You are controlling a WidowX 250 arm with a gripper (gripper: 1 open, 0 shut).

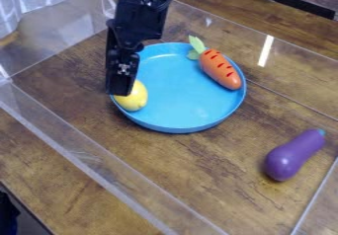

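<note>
The black gripper [122,73] reaches down from the top of the camera view, open, its tips just above the left rim of a blue plate [185,106]. A yellow object [132,99] sits on the plate's left side, just below the gripper. An orange toy carrot [219,69] with green top lies on the plate's upper right. A purple eggplant [291,158] lies on the table at the lower right, apart from the plate.
The wooden table [158,180] is clear below the plate and to its left. Clear plastic edges run along the left side and diagonally across the lower left.
</note>
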